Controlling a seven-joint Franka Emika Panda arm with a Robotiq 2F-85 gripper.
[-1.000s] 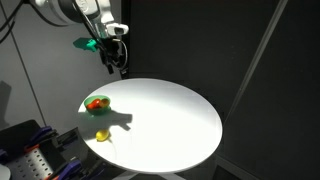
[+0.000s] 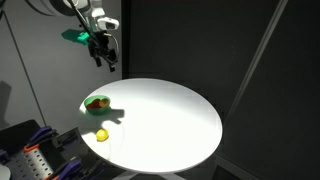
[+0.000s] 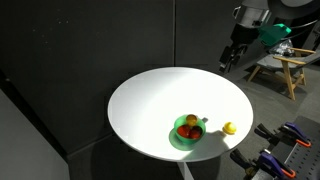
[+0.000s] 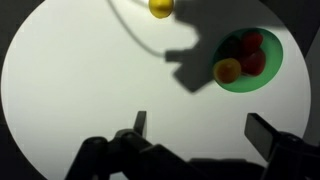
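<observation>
High above the white round table, my gripper is open, with only bare tabletop showing between its fingers in the wrist view. A green bowl (image 4: 242,88) sits on the table and holds several round fruits, among them an orange one (image 4: 227,70) and a red one (image 4: 252,63). Apart from the bowl, a yellow fruit (image 3: 230,128) lies on the tabletop; exterior view 1 shows this yellow fruit (image 2: 102,135) near the table's edge on the robot's side. Nothing touches the gripper.
Most of the white table (image 2: 165,115) is bare. Dark clamps and the robot's mount (image 2: 40,145) stand beside its near edge. A wooden chair (image 3: 280,70) is in the background, clear of the table.
Over the last second my gripper has shifted left and slightly up in exterior view 1. The bowl and the yellow fruit have stayed in place.
</observation>
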